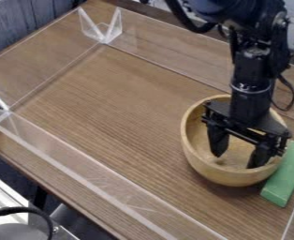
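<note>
My black gripper (243, 141) is open and lowered into a tan round bowl (199, 160) at the right of the camera view, its two fingers spread inside the bowl. The bowl's inside is partly hidden by the gripper; I cannot tell whether anything lies between the fingertips.
A green block (282, 180) lies against the bowl's right side. The wooden table (99, 103) is mostly clear to the left, with clear plastic edging along its borders. Black cables and white items sit at the lower left, off the wood.
</note>
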